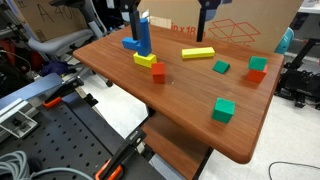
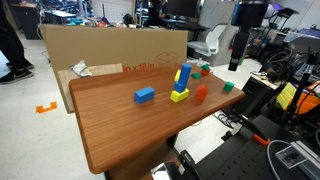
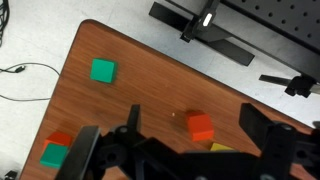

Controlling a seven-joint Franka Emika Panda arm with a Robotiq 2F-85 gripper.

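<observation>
My gripper has its two dark fingers spread wide, with nothing between them, above the wooden table. The wrist view looks down past the fingers at an orange-red block on the tabletop. That red block lies near the table's edge, close to a yellow block. Behind the yellow one, a tall blue block stands upright, and a second blue block lies to one side. Toward the other end are a long yellow block, a flat green block and a green cube.
A green block sits on a red block near the table's far corner. A cardboard panel rises behind the table. The dark base platform lies alongside. Much of the wooden tabletop is bare.
</observation>
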